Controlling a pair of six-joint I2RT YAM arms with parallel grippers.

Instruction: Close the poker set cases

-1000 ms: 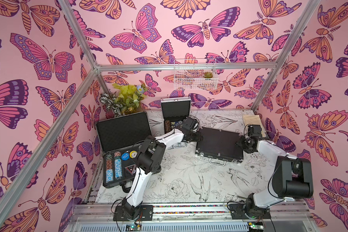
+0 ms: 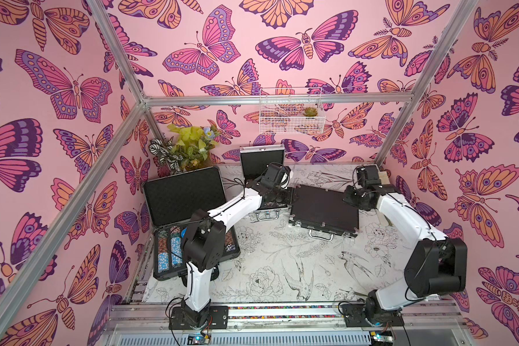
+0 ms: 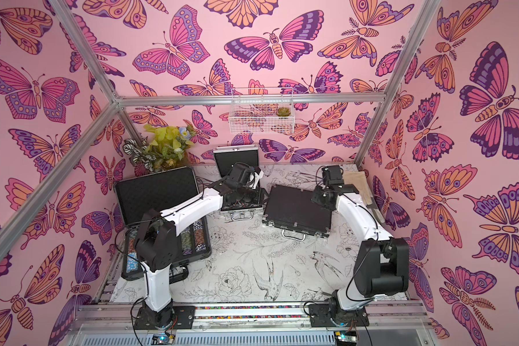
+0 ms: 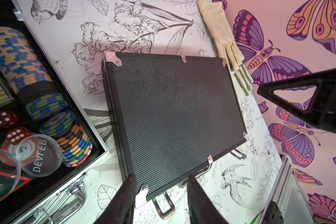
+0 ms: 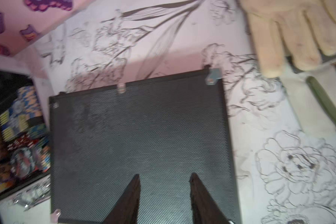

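A closed black case (image 2: 323, 210) lies on the right of the table. The middle case (image 2: 262, 161) stands open, with chips, dice and a dealer button visible in the left wrist view. The large left case (image 2: 181, 196) also stands open. My left gripper is over the middle case and the closed case's left end, its fingers apart and empty. My right gripper is above the closed case's right part, fingers apart, nothing between them; that wrist view is blurred.
A plant (image 2: 187, 144) stands at the back left. Beige gloves (image 4: 222, 33) lie at the right edge. A wire basket (image 2: 291, 118) hangs on the back wall. The front middle table (image 2: 288, 271) is clear.
Both grippers have risen and moved slightly back, the left one toward the middle case. The closed case shifted slightly back and left from a second ago.
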